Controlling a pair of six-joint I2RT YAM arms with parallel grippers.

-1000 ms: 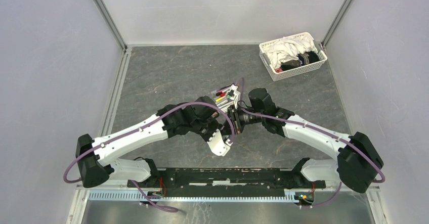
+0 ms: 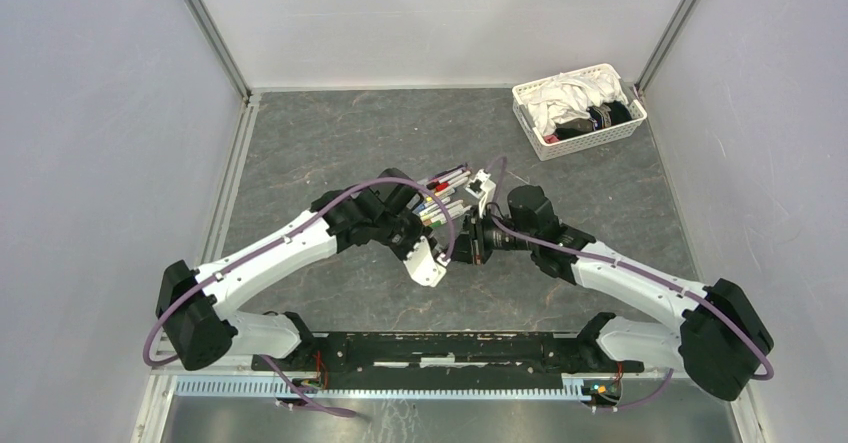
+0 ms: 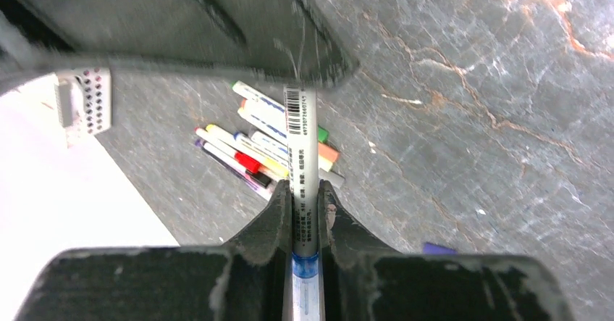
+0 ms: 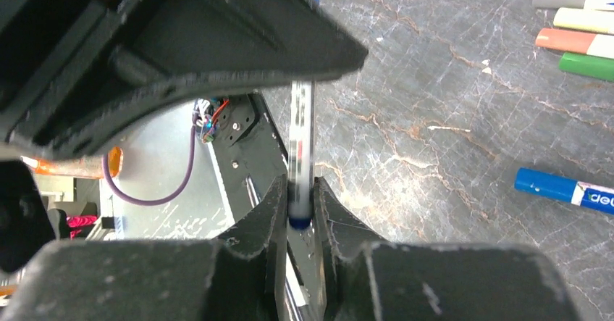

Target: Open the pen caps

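Note:
A slim white marker (image 3: 302, 154) with printed text and a blue ring runs between my two grippers. My left gripper is shut on it near the blue ring. In the right wrist view the same marker (image 4: 300, 147) reaches down to a dark blue end between the fingertips of my right gripper. Those fingers stand close on either side of it; whether they grip it cannot be told. Each wrist view has the other gripper's dark finger covering part of the marker. From above, both grippers meet over the table's middle and hide the marker.
Several markers lie in a cluster, among them a red cap (image 3: 247, 162) and a green cap (image 4: 588, 66). A blue marker piece (image 4: 547, 183) and a small purple piece (image 3: 439, 248) lie apart. A white basket (image 2: 582, 145) with cloths stands at the back right. The left table side is clear.
My right gripper has shifted slightly right since about a second ago. The left arm has drawn a little to the left, uncovering more of the marker cluster.

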